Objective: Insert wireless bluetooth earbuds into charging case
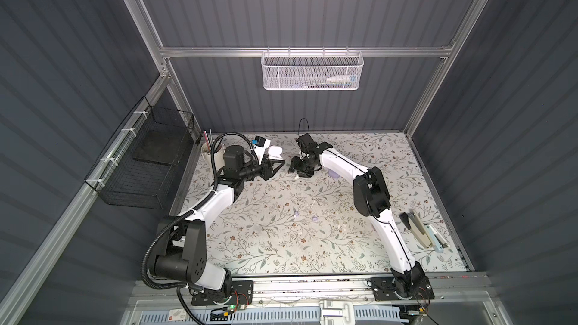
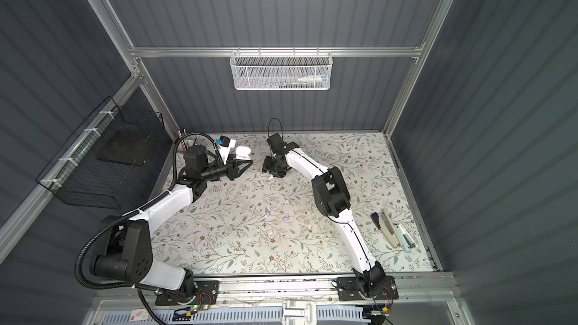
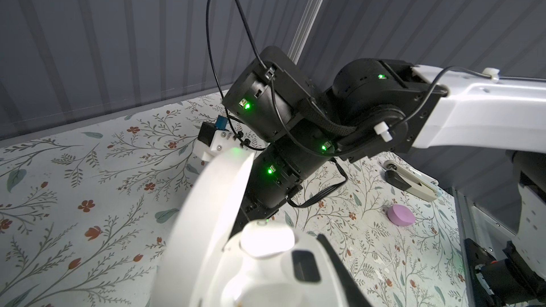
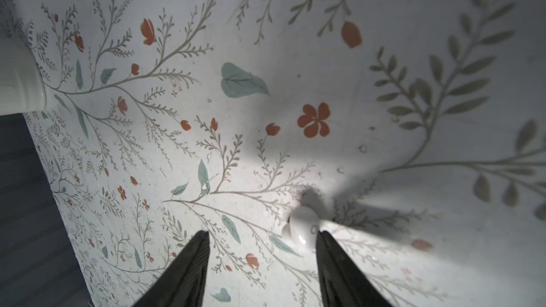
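Held up at the left, the white charging case (image 1: pixel 275 152) has its lid (image 3: pixel 207 221) raised, with my left gripper (image 1: pixel 280 163) shut on it. Inside, the left wrist view shows a dark slot (image 3: pixel 306 266) beside a rounded white lump (image 3: pixel 267 238); whether that lump is an earbud, I cannot tell. A white earbud (image 4: pixel 304 227) lies on the patterned table, just beyond the tip of the right-hand finger in the right wrist view. My right gripper is low over the table, fingers apart, with nothing gripped between them.
A pink round object (image 3: pixel 401 215) and a stapler (image 3: pixel 412 180) lie beyond the right arm. Small loose bits (image 1: pixel 295 212) are scattered on the front of the table. A pen cup (image 1: pixel 213 157) stands behind the left arm. Much of the table is bare.
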